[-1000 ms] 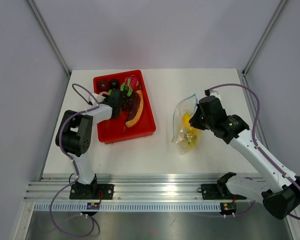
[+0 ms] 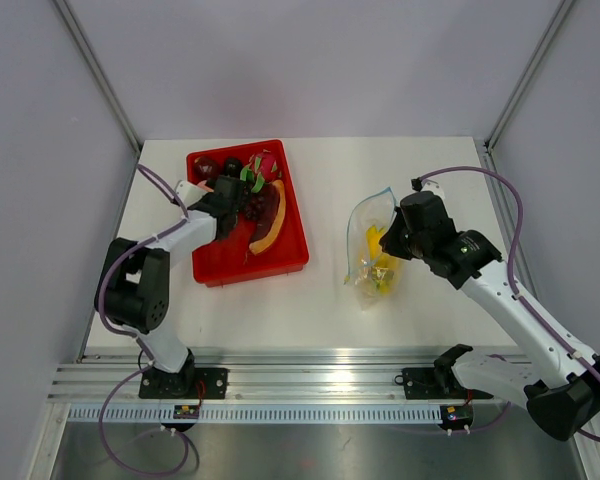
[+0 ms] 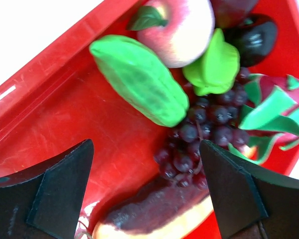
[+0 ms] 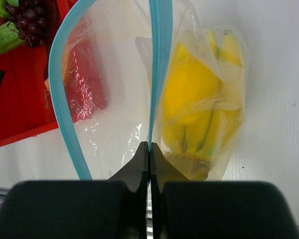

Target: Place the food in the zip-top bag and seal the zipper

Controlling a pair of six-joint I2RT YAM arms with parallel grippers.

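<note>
A clear zip top bag (image 4: 114, 134) with a blue zipper edge (image 4: 63, 109) stands with its mouth spread, and yellow bananas (image 4: 192, 99) lie inside. My right gripper is shut on one side of that blue edge. Over the red tray (image 2: 250, 270), my left gripper is open, nothing between its fingers. Ahead of it in the left wrist view lie a green cucumber-like piece (image 3: 139, 79), dark grapes (image 3: 189, 142), a green pepper (image 3: 217, 64) and a pink peach (image 3: 179, 30). An eggplant (image 3: 149, 206) lies below the grapes.
A dragon fruit (image 2: 266, 163) and a curved yellow-orange food (image 2: 270, 222) fill the tray's right side. Dark round foods sit at its back. White table (image 2: 325, 165) between tray and bag is bare.
My left arm has drawn back slightly to the left and toward the front, still over the tray. The right arm and the bag have hardly moved.
</note>
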